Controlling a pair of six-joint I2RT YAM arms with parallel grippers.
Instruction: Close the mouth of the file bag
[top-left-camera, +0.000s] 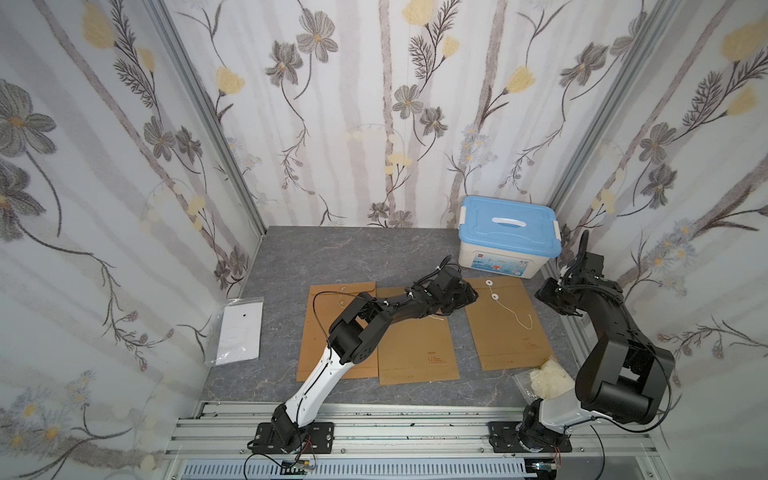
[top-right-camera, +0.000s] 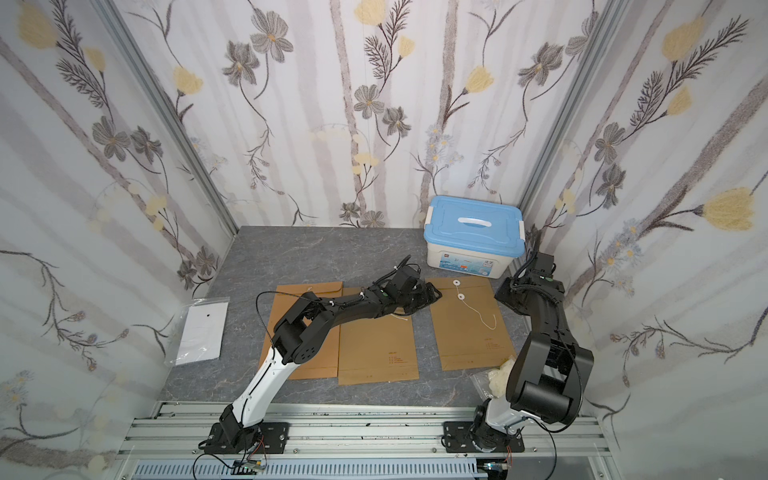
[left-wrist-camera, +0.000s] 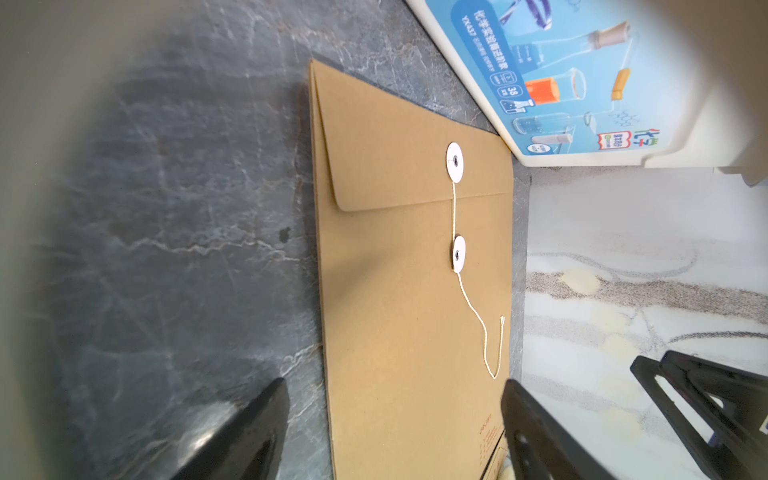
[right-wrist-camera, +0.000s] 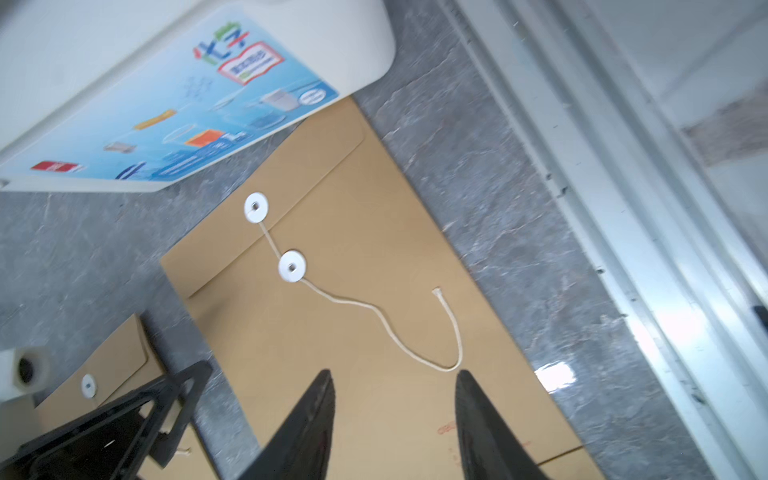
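Note:
The brown file bag (right-wrist-camera: 400, 240) lies flat on the right. Its flap (left-wrist-camera: 400, 152) is folded down over the body. One white button (left-wrist-camera: 454, 162) sits on the flap and another button (left-wrist-camera: 458, 253) below it. A white string (right-wrist-camera: 382, 318) runs between the two, then trails loosely down the bag in a hook. To the bag's left, above the table, my left gripper (top-left-camera: 469, 297) has its fingers apart with nothing between them. Off the bag's right side is my right gripper (top-left-camera: 552, 299), also open and empty, its fingers (right-wrist-camera: 318, 412) spaced less widely than the left's.
A lidded blue-and-white box (top-left-camera: 508, 220) stands against the bag's top edge. Two more brown bags lie to the left, the middle bag (top-left-camera: 416, 352) partly under my left arm. A metal rail (right-wrist-camera: 576, 208) borders the right. The back-left grey table (top-left-camera: 344, 252) is clear.

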